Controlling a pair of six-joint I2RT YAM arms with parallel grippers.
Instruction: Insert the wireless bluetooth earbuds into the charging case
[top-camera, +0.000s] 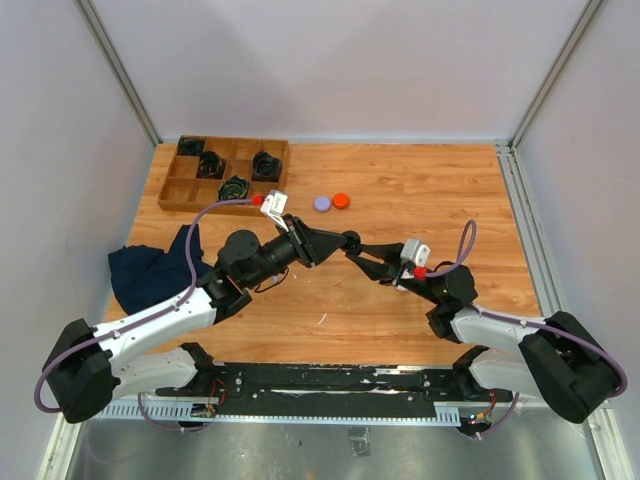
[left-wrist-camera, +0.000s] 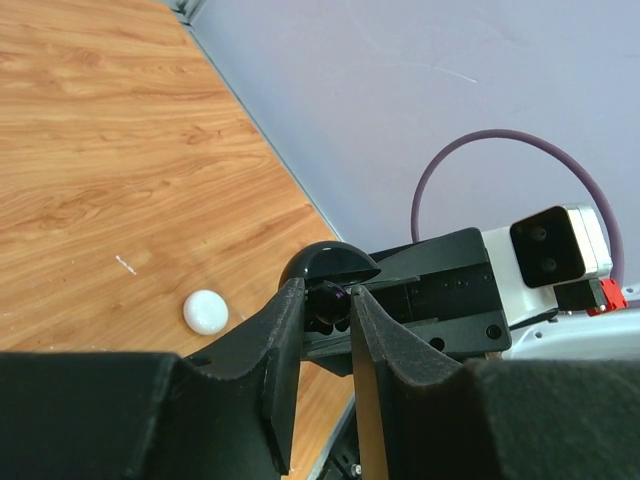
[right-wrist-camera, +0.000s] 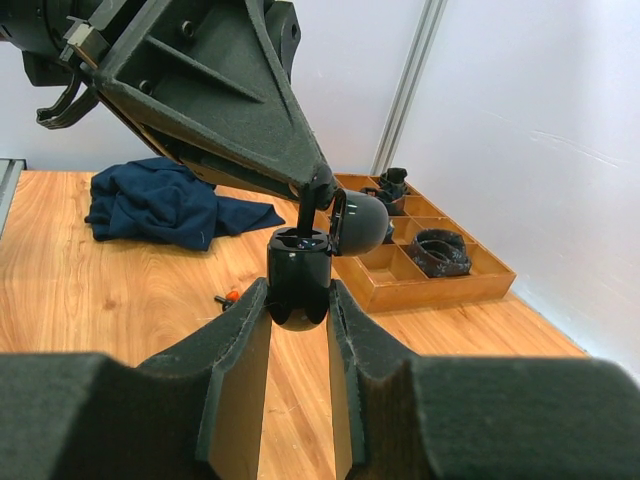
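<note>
Both grippers meet above the middle of the table. My right gripper (top-camera: 362, 250) is shut on the black charging case (right-wrist-camera: 298, 270), which stands upright between its fingertips with its rounded lid (right-wrist-camera: 360, 222) tilted open. Just above the case, my left gripper (top-camera: 338, 240) points into it; in the right wrist view a narrow dark piece runs from that gripper down into the case's top. In the left wrist view the left fingertips sit close together at the case's opening; whether an earbud is between them is hidden.
A wooden compartment tray (top-camera: 183, 185) with dark items stands at the back left, a navy cloth (top-camera: 150, 275) at the left. Purple (top-camera: 322, 204) and orange (top-camera: 340, 201) discs lie behind the grippers. A white round object (left-wrist-camera: 205, 312) lies on the table below.
</note>
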